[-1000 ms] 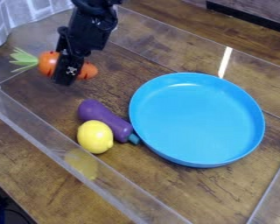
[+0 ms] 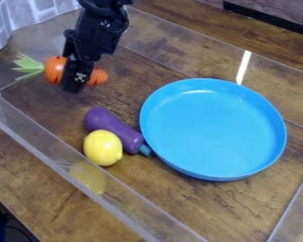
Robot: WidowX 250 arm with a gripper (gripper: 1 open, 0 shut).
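My black gripper (image 2: 79, 68) reaches down from the top of the view and is shut on an orange toy carrot (image 2: 56, 69) with a pale green top (image 2: 27, 64) pointing left. The carrot's orange tip shows on the right of the fingers, and its middle is hidden behind them. The carrot is low over the wooden table at the upper left.
A large blue plate (image 2: 212, 128) fills the right middle. A purple eggplant (image 2: 110, 126) lies left of it, with a yellow lemon (image 2: 102, 146) below. Clear plastic walls run along the left and lower edges. Bare wood lies at the top right.
My gripper and the carrot in it have shifted very slightly; the plate, eggplant and lemon are unmoved.
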